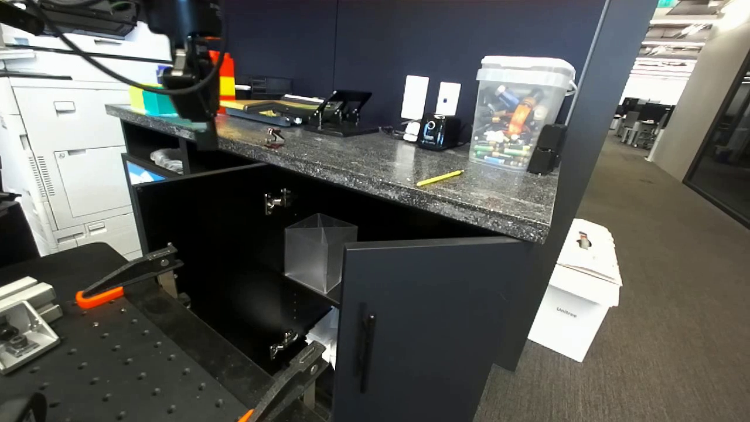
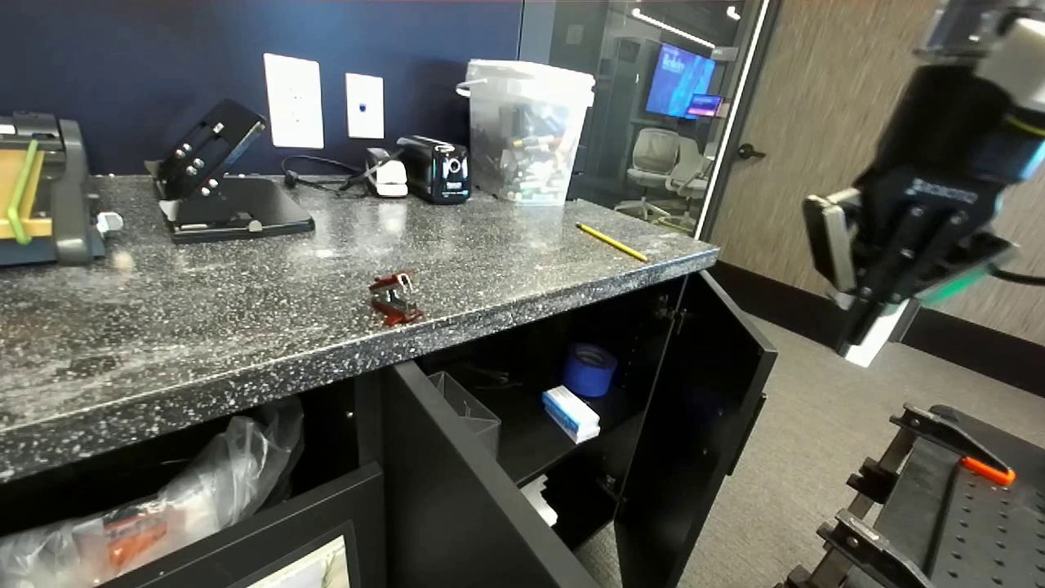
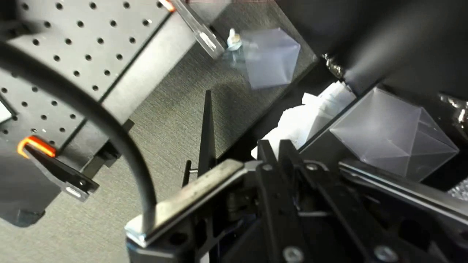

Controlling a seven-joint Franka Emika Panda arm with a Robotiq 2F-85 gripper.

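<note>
My gripper points down in the wrist view. Its fingers stand close together with a narrow dark gap, and I make out nothing held between them. Beyond the fingertips, low near the floor, is a clear, frosted bin, somewhat blurred and apart from the gripper. A small bottle with a white tip shows against the bin's side; whether it is inside I cannot tell. A second clear bin stands on the shelf inside the open cabinet. In exterior view 2 the gripper hangs right of the countertop, blurred.
Both cabinet doors stand open. On the speckled counter are a red staple remover, a yellow pencil, a hole punch and a battery tub. Clamps stick out from the black perforated table.
</note>
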